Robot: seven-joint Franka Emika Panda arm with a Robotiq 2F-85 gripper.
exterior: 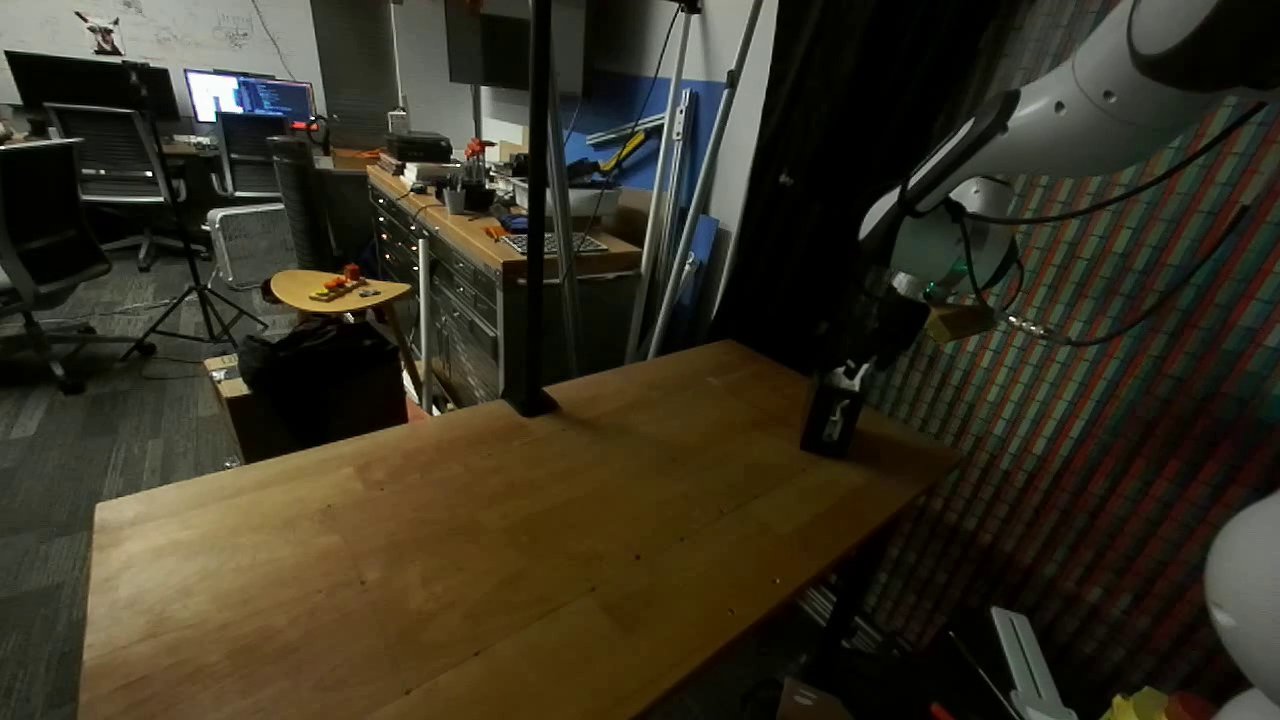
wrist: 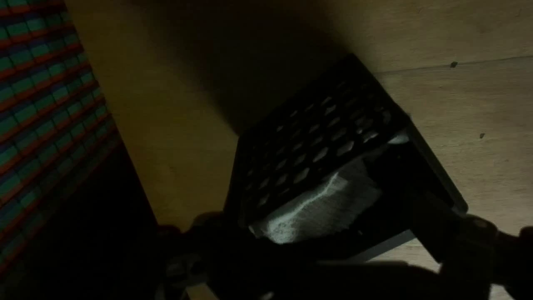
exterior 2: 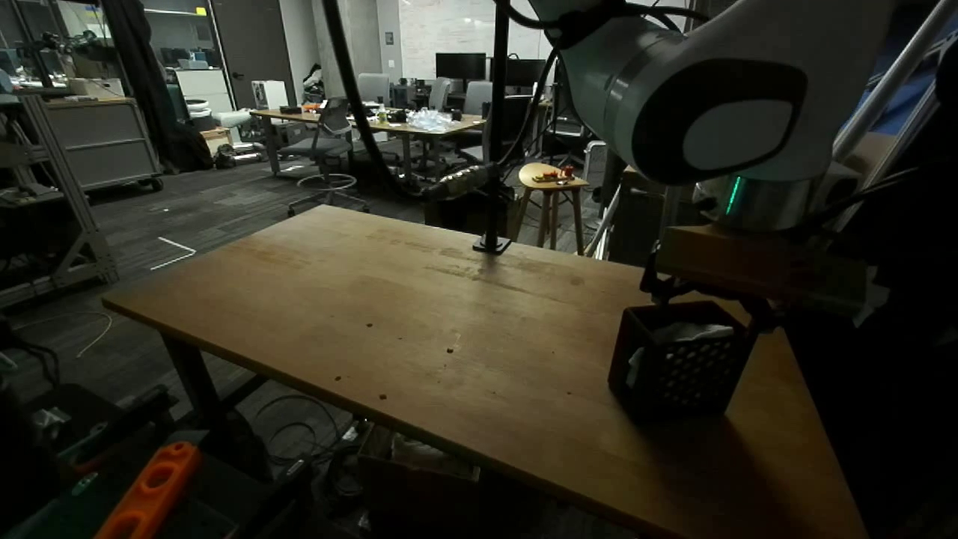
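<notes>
A black basket with a perforated side [exterior 2: 687,373] stands on the wooden table [exterior 2: 404,314], near its right end. Inside it lies a crumpled whitish cloth or bag [wrist: 320,205], partly hidden by the basket wall in the wrist view. My gripper [exterior 2: 714,304] is over the basket's top, pointing down, its fingers apart on either side of the opening. Dark fingers [wrist: 464,245] show along the bottom of the wrist view, with no object seen held between them. Dim light hides whether they touch the basket's rim.
A black post [exterior: 531,402] rises from the table's far edge. Most of the tabletop to the left of the basket is bare. A patterned curtain [exterior: 1080,420] hangs close beyond the table's end, and a stool [exterior: 342,290] stands off behind the table.
</notes>
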